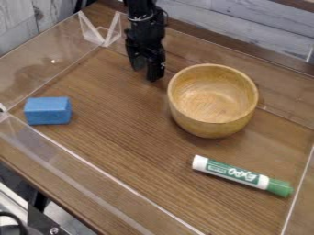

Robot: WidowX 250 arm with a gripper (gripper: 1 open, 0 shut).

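Note:
The black gripper (145,62) hangs at the back of the table, left of a round wooden bowl (212,92); its fingers are small and dark, with nothing visible between them. A blue block (48,110) lies at the left side of the wooden table. A green and white marker (241,174) lies at the lower right.
The table (135,165) is otherwise clear across the middle and front. Clear plastic edging runs along the left side. The bowl takes up the right rear area.

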